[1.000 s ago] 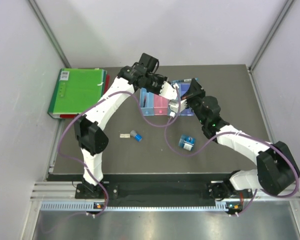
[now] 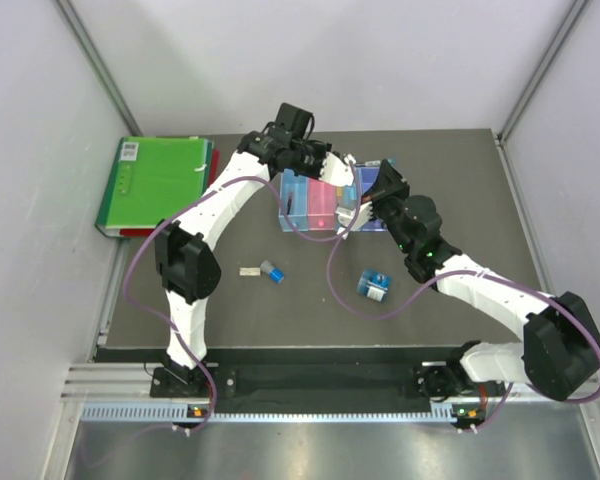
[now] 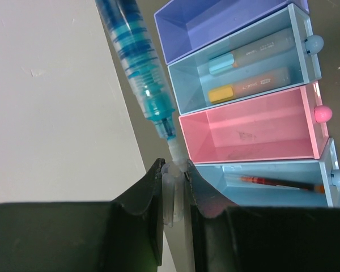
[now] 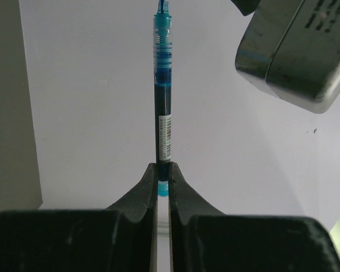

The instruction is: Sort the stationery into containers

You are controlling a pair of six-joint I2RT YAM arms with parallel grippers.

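Observation:
Above the back of the organizer, a blue liquid-ink pen (image 4: 163, 102) is gripped near its rear end by my right gripper, which is shut on it. Its narrow white tip (image 3: 176, 150) reaches the fingers of my left gripper. The left gripper is shut on a clear cap-like piece (image 3: 169, 192); whether the tip sits inside it I cannot tell. Below are the purple compartment (image 3: 170, 39), a light blue one (image 3: 184, 85) holding two capped tubes (image 3: 258, 50), a bare pink one (image 3: 255, 130), and another light blue one (image 3: 243, 198) with a red-dark pen (image 3: 277, 182).
Green folders (image 2: 160, 185) lie at the left. On the table in front are a pale eraser-like block (image 2: 250, 271), a small blue-and-grey piece (image 2: 272, 271) and a blue jar (image 2: 373, 285). Free table surrounds them. Purple cables hang across both arms.
My left gripper has shifted slightly left and back, and the right forearm has moved a little to the right. The objects on the table have stayed put.

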